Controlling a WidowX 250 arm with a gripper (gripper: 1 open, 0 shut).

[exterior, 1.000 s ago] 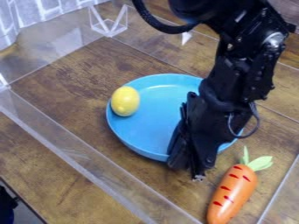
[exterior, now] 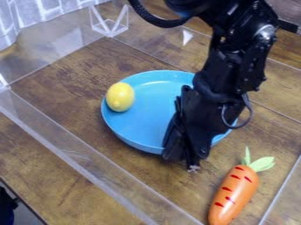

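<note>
My black gripper (exterior: 188, 158) reaches down to the front right rim of a blue bowl (exterior: 150, 124), low against it. It looks shut, and nothing shows between its fingers, though its tips are partly hidden in shadow. A yellow egg-shaped object (exterior: 119, 97) lies in the left part of the bowl. An orange toy carrot (exterior: 233, 195) with pale green leaves lies on the wooden table to the right, in front of the gripper.
Clear plastic walls (exterior: 56, 137) run along the left and front of the work area. Bare wooden table (exterior: 65, 79) lies left of the bowl.
The bowl, with the yellow object in it, has shifted a little to the left, and my gripper has moved slightly left along with it. The carrot has not moved.
</note>
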